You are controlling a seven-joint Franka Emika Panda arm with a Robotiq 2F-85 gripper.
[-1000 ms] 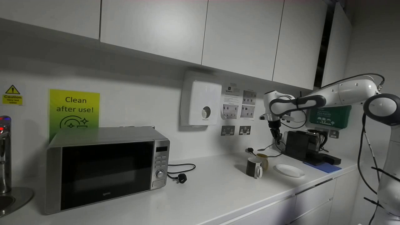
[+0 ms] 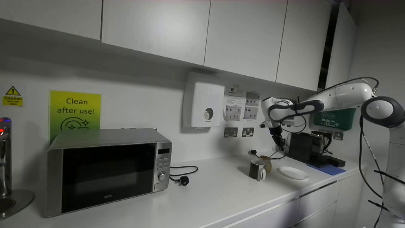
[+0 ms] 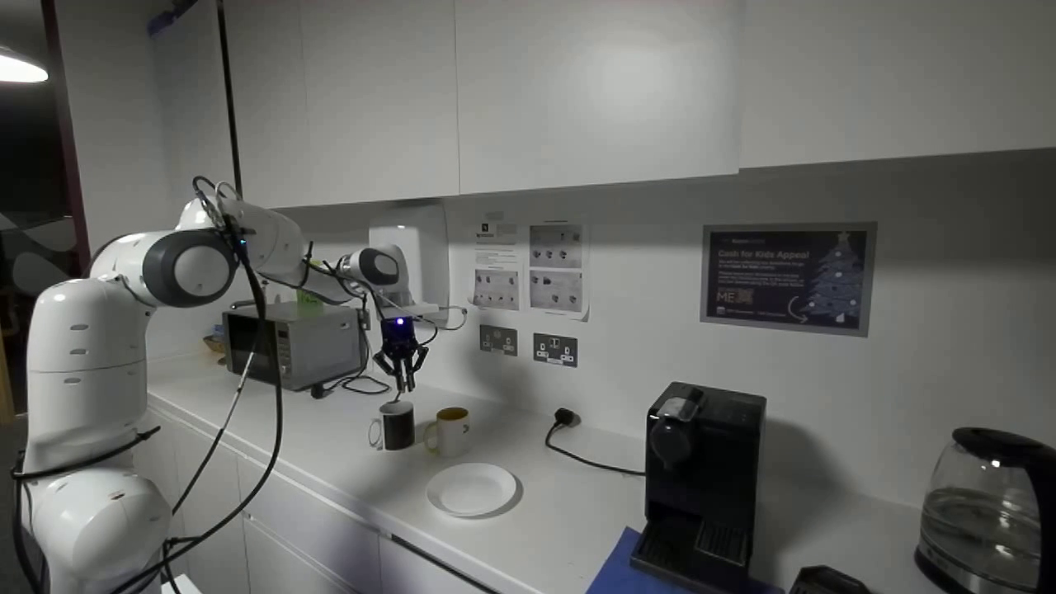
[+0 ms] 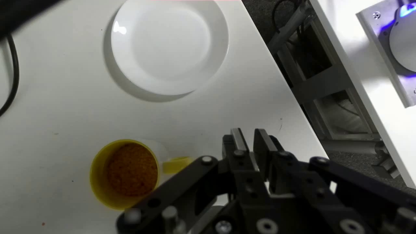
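My gripper [image 2: 281,147] is shut on a thin spoon [image 2: 274,153], which slants down from the fingertips toward the mugs. In exterior view 2 the gripper [image 3: 405,384] hangs above the black-and-white mug [image 3: 398,426]. Whether the spoon's lower end is inside a mug cannot be told. Beside it stands the white mug with a yellow inside [image 3: 452,432]. From the wrist, this yellow-lined mug [image 4: 158,150] holds orange-brown contents and lies left of the gripper. The gripper's body covers most of the black-and-white mug there.
An empty white plate [image 4: 171,43] lies near the counter's front edge. The coffee machine [image 3: 703,485] stands on a blue mat, with a glass kettle [image 3: 980,515] to its right. The microwave [image 2: 110,171] occupies the other end. Open counter lies between microwave and mugs.
In exterior view 1 the gripper has moved left and slightly lower, toward the mugs. The spoon came with it and now slants more steeply downward. Mugs and plate have stayed put.
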